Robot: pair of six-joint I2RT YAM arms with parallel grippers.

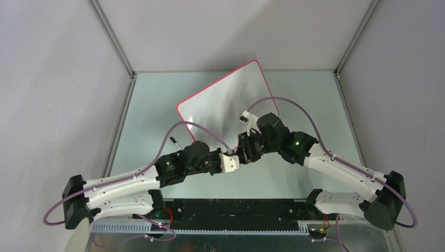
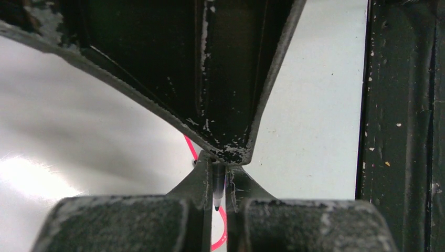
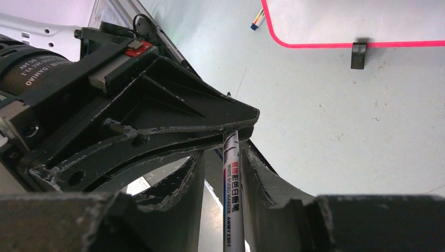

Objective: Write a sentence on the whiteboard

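A marker (image 3: pixel 232 210) with a printed white-grey barrel runs between the fingers of my right gripper, which are apart, with a gap beside the barrel. Its dark tip end (image 2: pixel 218 186) shows at the fingertips of my left gripper, which is shut on it. Both grippers meet at the centre of the top view, just in front of the whiteboard (image 1: pixel 225 94), which has a red border and lies tilted on the work surface.
Another pen (image 3: pixel 257 19) lies left of the whiteboard. A black clip (image 3: pixel 358 58) sits on the board's edge. The work surface is clear at both sides, with walls (image 1: pixel 63 94) around it.
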